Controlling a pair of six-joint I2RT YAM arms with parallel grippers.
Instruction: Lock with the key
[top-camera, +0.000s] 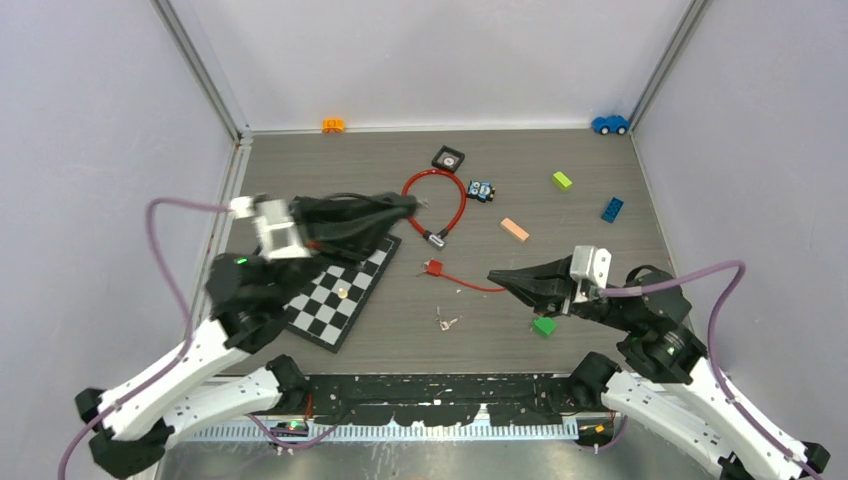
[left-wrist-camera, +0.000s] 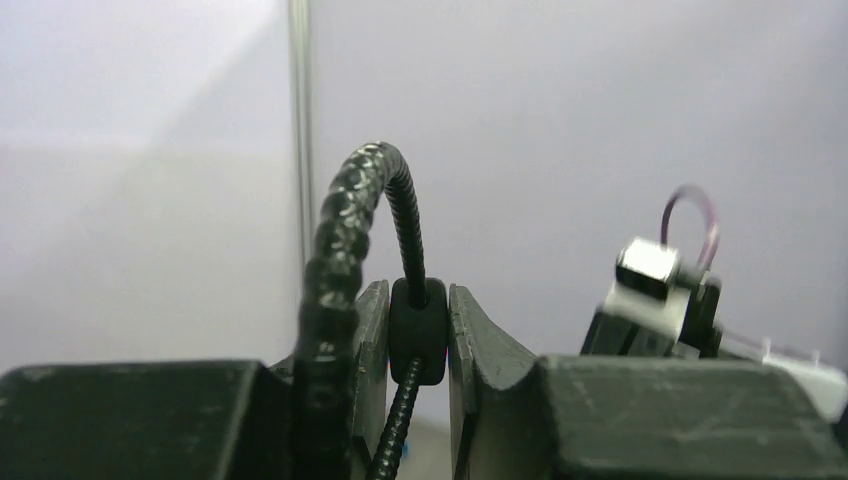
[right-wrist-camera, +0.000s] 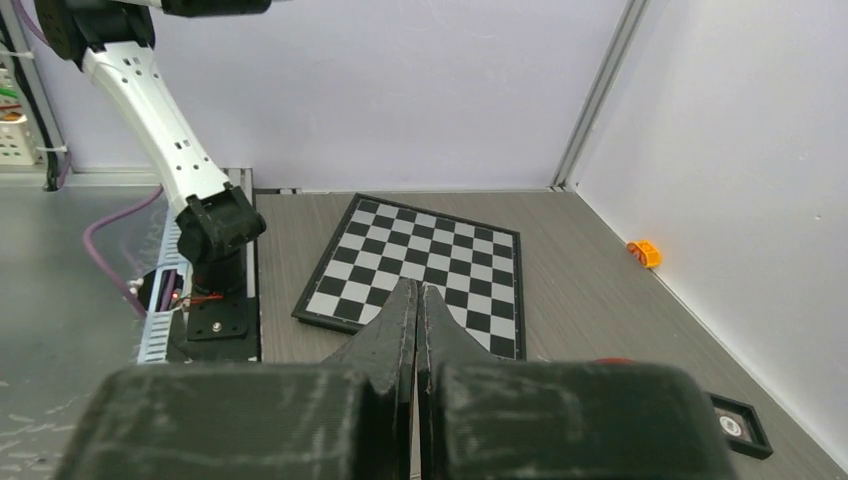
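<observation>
In the left wrist view, the small black block of a cable lock (left-wrist-camera: 430, 340) sits between the fingertips, its dark braided cable (left-wrist-camera: 342, 225) looping up and back toward the camera. My left gripper (top-camera: 412, 203) is shut on that block, raised over the left-centre of the table and blurred in the top view. Across from it and apart, my right gripper (top-camera: 492, 276) is shut, its tips pointing left. Only a thin dark line shows between its fingers; no key can be made out there. Loose small keys (top-camera: 446, 321) lie on the table.
The chessboard (top-camera: 340, 300) is under the left arm. A red cable lock (top-camera: 464, 200) lies looped at the centre, with a red tagged cord (top-camera: 434, 268) below it. Small blocks, among them a green one (top-camera: 543, 326), are scattered on the right.
</observation>
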